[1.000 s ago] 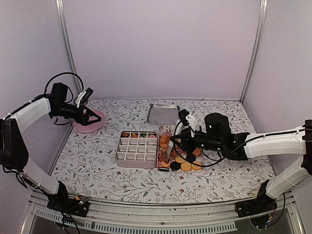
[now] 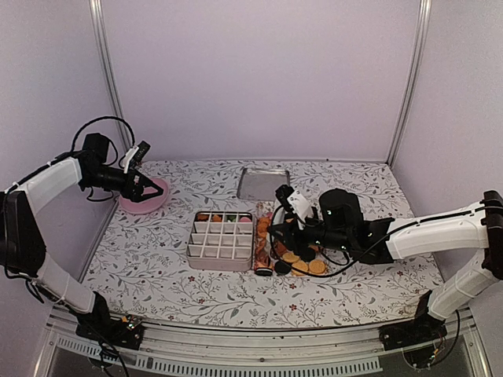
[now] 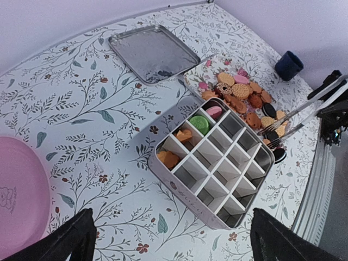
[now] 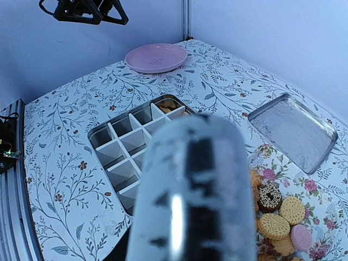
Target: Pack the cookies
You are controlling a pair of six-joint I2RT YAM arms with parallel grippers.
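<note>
A divided box (image 2: pixel 220 251) stands mid-table, several cookies in its back row, among them a green one (image 3: pixel 199 124) and a pink one (image 3: pixel 213 112). Loose cookies (image 4: pixel 274 225) lie on and around a floral sheet right of it. My right gripper reaches down among the cookies by the box's right side; in the right wrist view a blurred finger fills the centre, so its opening and contents are hard to tell. My left gripper (image 2: pixel 143 188) hangs open above the pink plate (image 3: pixel 16 196) at the left.
A metal tray (image 2: pixel 262 183) lies at the back. A dark cup (image 3: pixel 288 66) stands at the right. The table's front and middle-left are clear.
My right arm has shifted slightly left and its wrist has dropped a little. The left arm has not moved.
</note>
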